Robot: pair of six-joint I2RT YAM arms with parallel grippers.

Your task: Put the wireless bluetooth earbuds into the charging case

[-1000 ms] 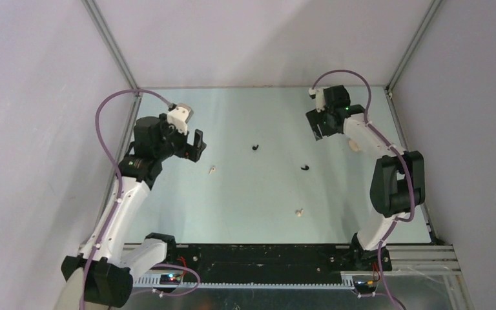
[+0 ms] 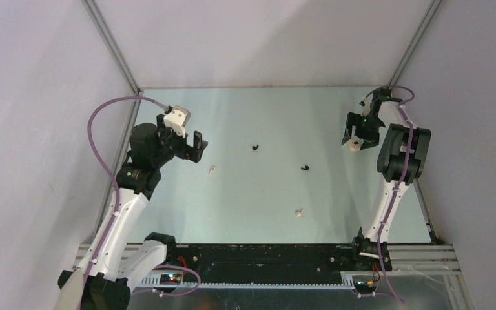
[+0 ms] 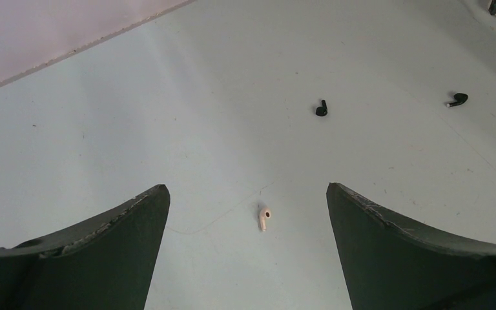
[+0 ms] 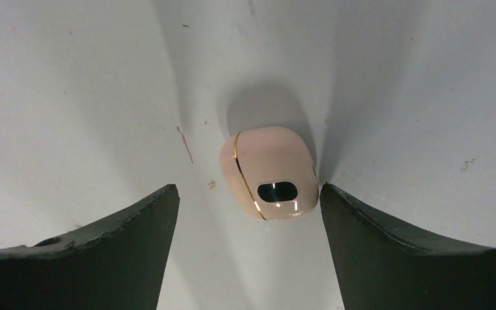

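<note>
My right gripper is lowered over the small beige charging case (image 4: 274,161), which sits between its part-open fingers, close to the right finger; whether it touches is unclear. My left gripper hangs open and empty over the left of the table. Below it lies a beige earbud (image 3: 265,214). Two black earbuds, one in the middle (image 2: 255,147) and one further right (image 2: 305,168), lie on the table, along with another beige earbud (image 2: 299,212) near the front.
The pale table (image 2: 265,123) is otherwise clear, bounded by walls at back and sides. The dark front rail (image 2: 265,258) runs along the near edge.
My right gripper has moved to the right and down over the case at the right. The left arm is nearly unchanged.
</note>
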